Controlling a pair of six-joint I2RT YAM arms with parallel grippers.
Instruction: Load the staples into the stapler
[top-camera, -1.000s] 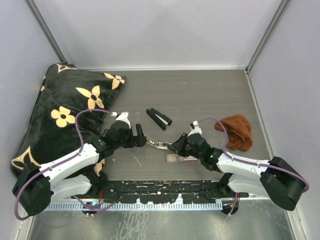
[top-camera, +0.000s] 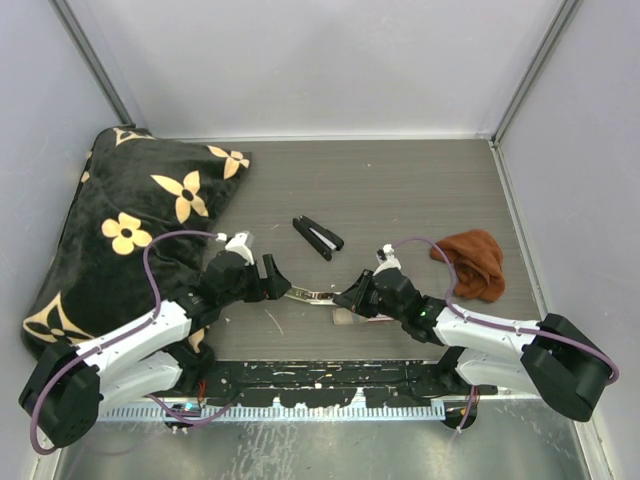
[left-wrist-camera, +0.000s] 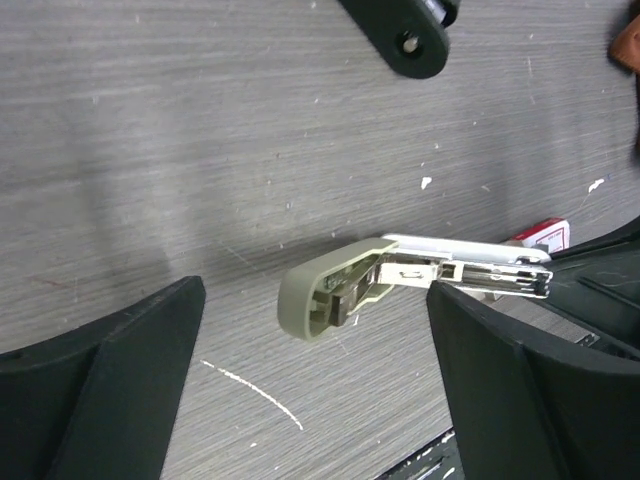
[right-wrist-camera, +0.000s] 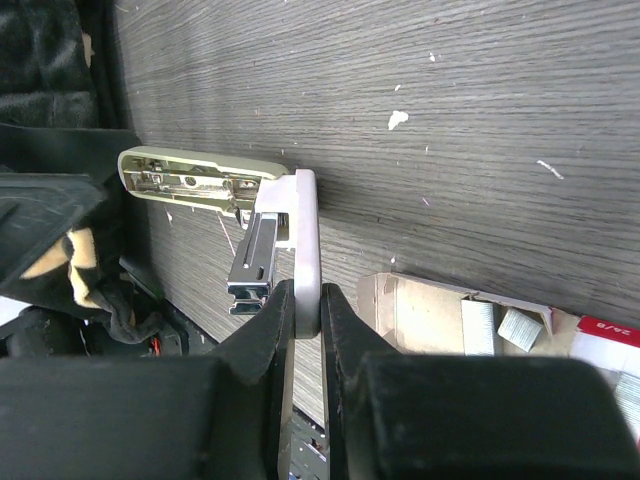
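A pale green and white stapler spans the gap between the two grippers, its channel open. My right gripper is shut on the stapler's white end, seen in the right wrist view. My left gripper is open around or just above the stapler's green end; its fingers stand apart on either side, and no contact shows. An open carton on the table holds small strips of staples. Whether staples sit inside the stapler's channel is hard to tell.
A black stapler-like tool lies on the table behind the grippers. The brown cloth is at the right, and a flowered dark cushion fills the left side. Bare table lies towards the back.
My left gripper has drawn slightly left and nearer the front edge. The stapler's green end has swung towards the front edge, while the right gripper has shifted a little, still holding the stapler.
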